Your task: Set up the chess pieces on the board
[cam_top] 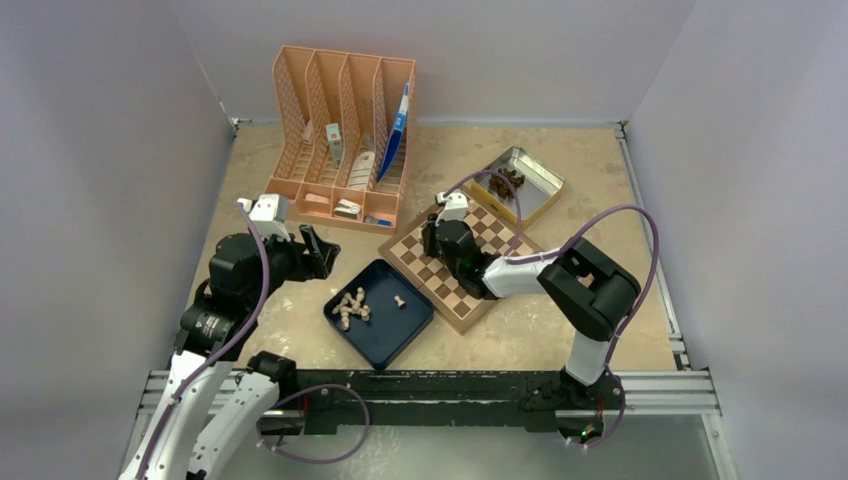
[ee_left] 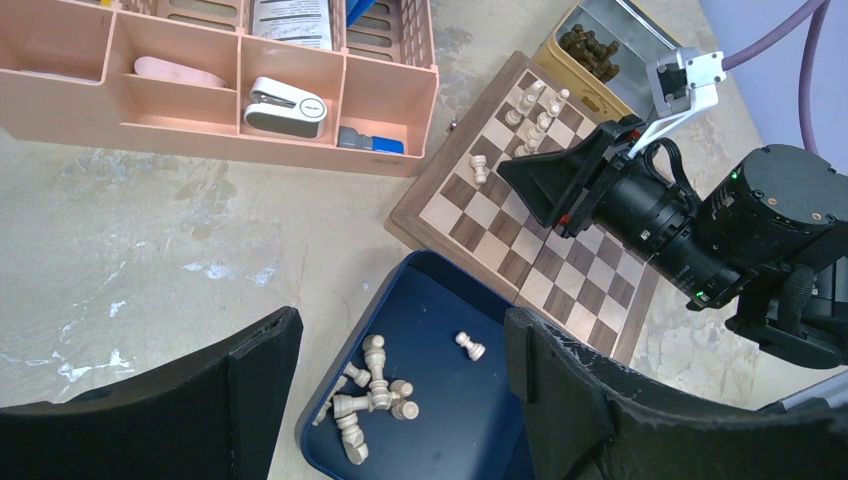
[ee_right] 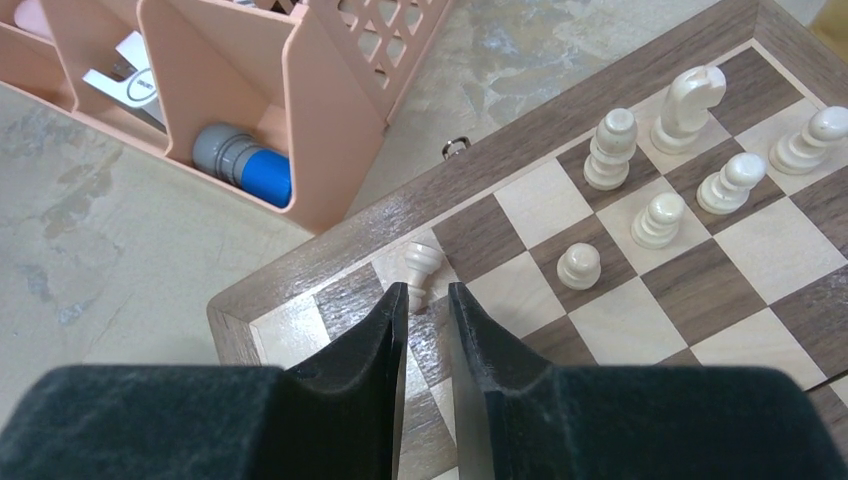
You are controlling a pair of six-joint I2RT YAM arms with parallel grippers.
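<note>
The wooden chess board point(cam_top: 465, 298) has several light pieces in one corner, among them a knight point(ee_right: 688, 110), a tall piece point(ee_right: 611, 148) and a pawn point(ee_right: 579, 267). A separate light piece point(ee_right: 422, 259) near the board's edge seems to lie on its side. My right gripper hovers by it with a narrow gap between the fingertips; in the left wrist view this piece point(ee_left: 479, 168) is clear of the fingers. Left of the tray, my left gripper is wide open and empty. The dark blue tray point(cam_top: 408, 342) holds a heap of light pieces point(ee_left: 378, 385) and a lone pawn point(ee_left: 469, 346).
Behind the board stands a yellow-edged tin point(cam_top: 545, 205) with dark pieces point(ee_left: 588, 50). A pink organizer point(cam_top: 285, 190) at the back holds a stapler point(ee_left: 285, 108) and other items, close to the board's left corner. Bare table lies left of the tray and right of the board.
</note>
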